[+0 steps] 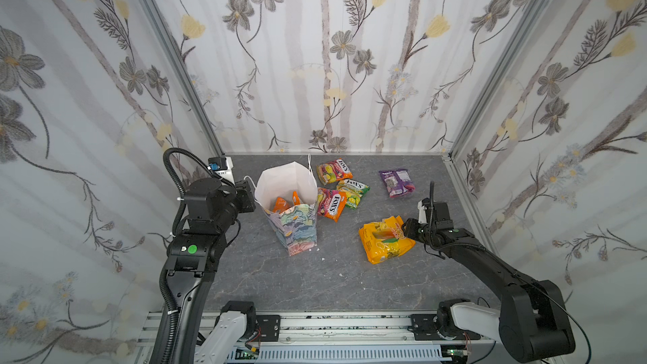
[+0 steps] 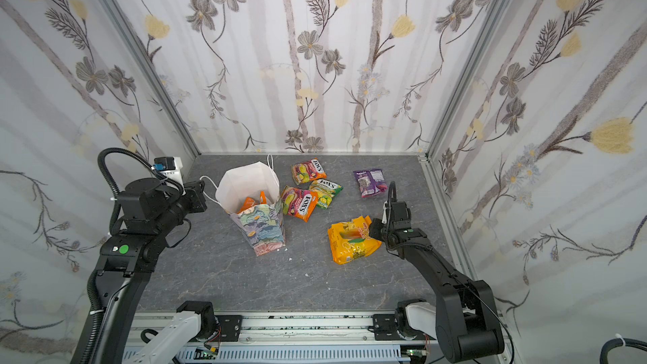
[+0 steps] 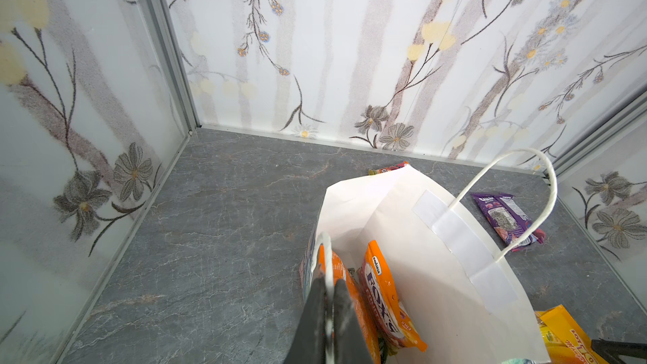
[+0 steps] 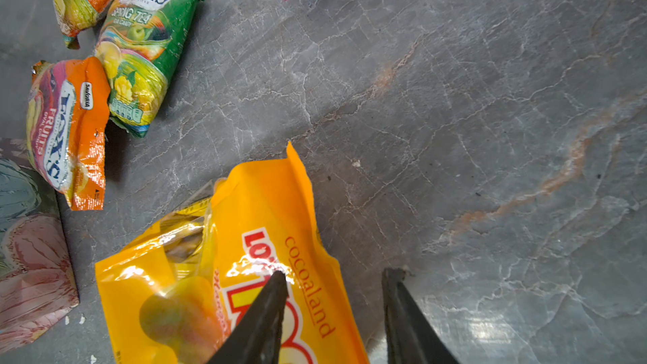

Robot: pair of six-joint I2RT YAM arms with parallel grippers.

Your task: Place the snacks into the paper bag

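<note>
The paper bag (image 1: 298, 223) stands open on the left of the table, orange snack packs (image 3: 380, 290) inside it. A thin white handle (image 3: 328, 263) of the bag runs between the fingers of my left gripper, which is shut on it. On the table at right lies a big yellow snack bag (image 4: 269, 229). My right gripper is at its right edge, fingers apart, one finger over the pack and the other over bare table. Two orange packs (image 1: 335, 170) (image 1: 331, 203), a green pack (image 4: 145, 50) and a purple pack (image 1: 397, 182) lie behind.
The second bag handle (image 3: 549, 192) arches up over the bag's far side. Small white crumbs lie near the bag's base. Grey table (image 1: 337, 283) is clear along the front, and patterned walls close off the back and sides.
</note>
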